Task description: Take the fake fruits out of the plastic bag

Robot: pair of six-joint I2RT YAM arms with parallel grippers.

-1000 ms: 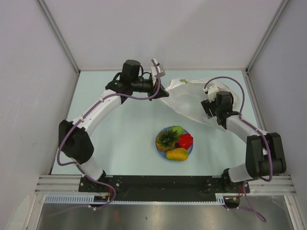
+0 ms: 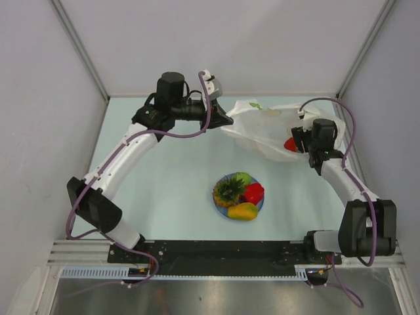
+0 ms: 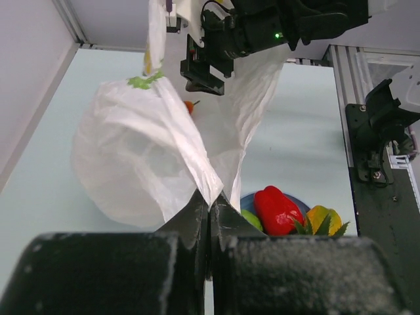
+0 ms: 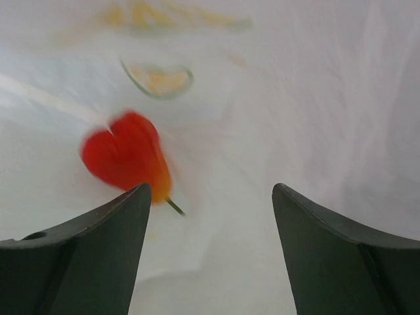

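A white plastic bag (image 2: pixel 259 131) is stretched between my two arms at the back right. My left gripper is shut on a fold of its edge. Inside the bag lies a heart-shaped, red-orange fake fruit with a short stem (image 4: pixel 134 157), also visible from above as a red patch (image 2: pixel 290 144). My right gripper reaches into the bag's right part, its fingers apart and empty. In the right wrist view the fruit lies beyond the left finger (image 4: pixel 108 252), apart from it as far as shows.
Below the bag stands a blue plate (image 2: pixel 220 209) bearing a pineapple (image 2: pixel 228 192), a red pepper (image 2: pixel 254 192), a yellow fruit (image 2: pixel 243 211) and a green fruit (image 2: pixel 243 177). The table's left half is clear.
My right gripper has moved to the right and the left one slightly left, with the bag drawn wider between them. The red fruit now shows beside the right gripper from above.
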